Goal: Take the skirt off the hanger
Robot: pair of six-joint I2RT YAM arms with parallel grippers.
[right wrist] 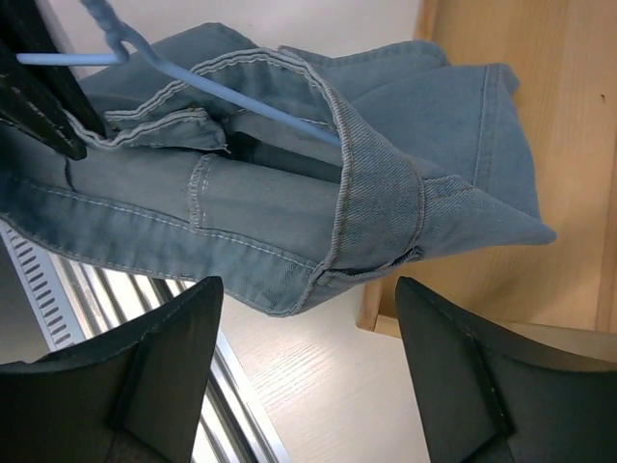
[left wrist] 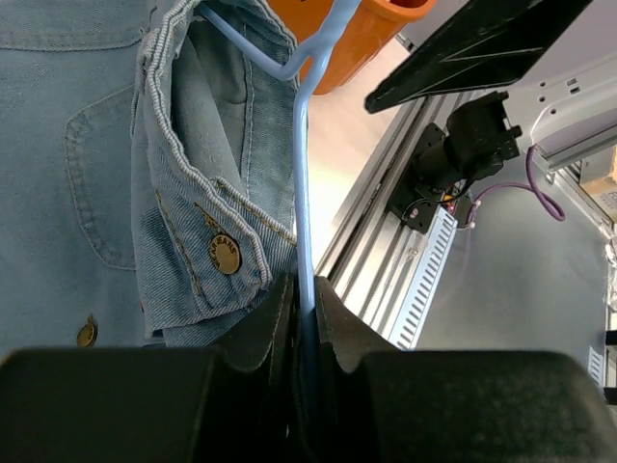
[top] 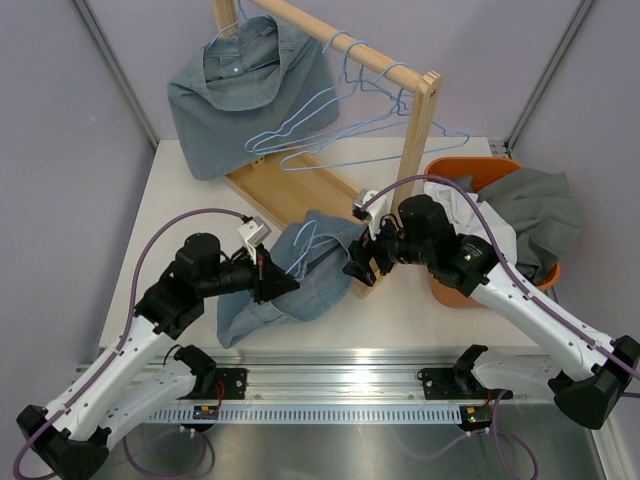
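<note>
A blue denim skirt (top: 318, 285) hangs on a light-blue wire hanger (left wrist: 302, 174) over the front of the table. My left gripper (top: 280, 287) is shut on the hanger's wire, which runs up from between its fingers in the left wrist view. Buttons and the folded waistband of the skirt (left wrist: 222, 193) lie beside that wire. At the skirt's right edge is my right gripper (top: 358, 268). In the right wrist view its fingers (right wrist: 183, 338) stand apart, with the skirt's waistband (right wrist: 371, 212) just ahead of the gap and nothing visibly clasped.
Behind is a wooden rack (top: 418, 130) with several empty hangers (top: 345, 130) and another denim skirt (top: 240, 100). An orange basket (top: 455, 290) holding clothes stands at the right. Bare table (top: 450, 328) shows in front of it.
</note>
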